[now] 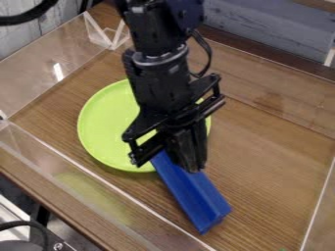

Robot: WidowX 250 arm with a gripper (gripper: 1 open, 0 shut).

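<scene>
My black gripper [170, 147] hangs in the middle of the view, shut, its tips low over the upper end of a blue rectangular block [197, 201]. The block lies slanted on the wooden table, its upper end hidden under the gripper; I cannot tell whether they touch. A bright green plate [98, 127] lies to the left behind the gripper, partly hidden by it.
The wooden table [268, 167] is clear to the right of the block. Transparent and pale walls edge the area on the left and right, with a grey barrier [275, 39] along the back. A black cable runs at lower left.
</scene>
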